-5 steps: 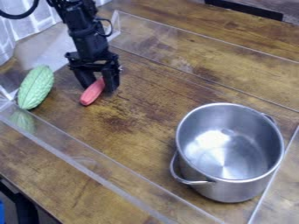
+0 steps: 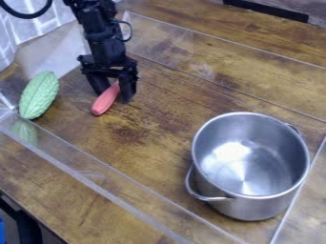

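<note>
A pink, elongated object (image 2: 102, 104) lies on the wooden table at the left. My black gripper (image 2: 112, 84) is low over its upper end, with fingers on either side of it; whether they grip it is hard to tell. A pale green ridged oblong (image 2: 38, 93), like a bitter melon, lies to the left of the pink object. A large steel pot (image 2: 249, 167) with side handles stands at the lower right.
Clear plastic panels (image 2: 90, 181) run along the left and front of the work area. The middle and back of the wooden table (image 2: 192, 76) are free.
</note>
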